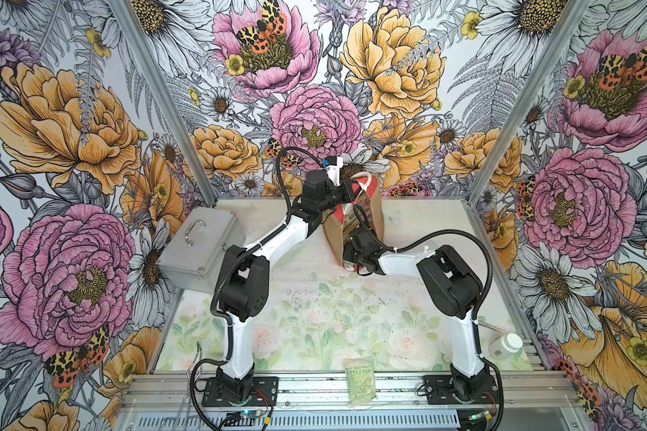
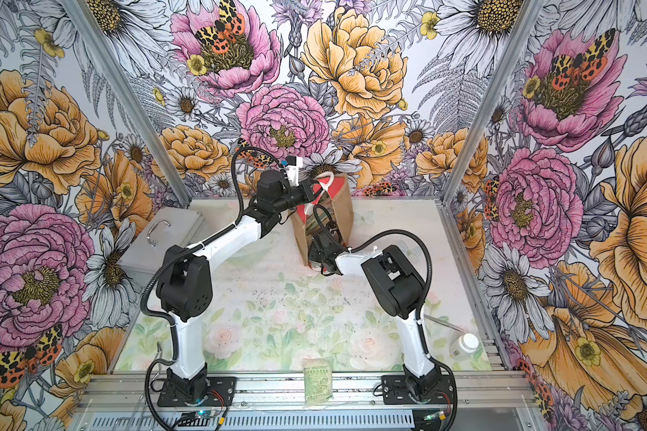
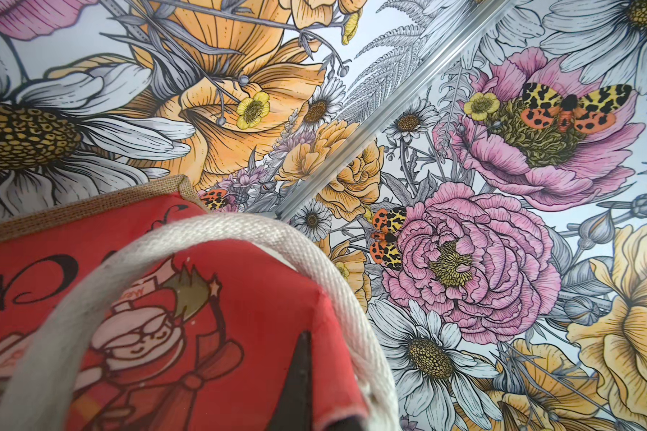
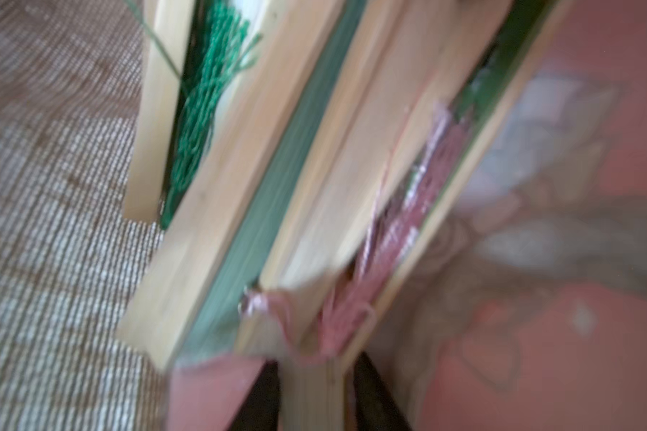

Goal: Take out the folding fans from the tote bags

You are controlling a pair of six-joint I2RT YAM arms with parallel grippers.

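Note:
The tote bag [image 1: 370,215], brown with a red printed panel and white rope handles, stands upright at the back centre. My left gripper [image 1: 348,190] is at its upper edge, by the red panel [image 3: 230,309] and handle [image 3: 244,228]; whether cloth is between its fingers is hidden. Inside the bag, in the right wrist view, wooden folding fans [image 4: 381,143] with green and pink tassels stand against burlap. My right gripper is low in the bag's opening, its blurred fingers either side of a fan's end; whether they press on it is unclear.
A grey metal box [image 1: 194,251] sits at the left. A white bottle [image 1: 506,347] stands at the front right. A green packet [image 1: 361,380] rests on the front rail. The front middle of the table is clear.

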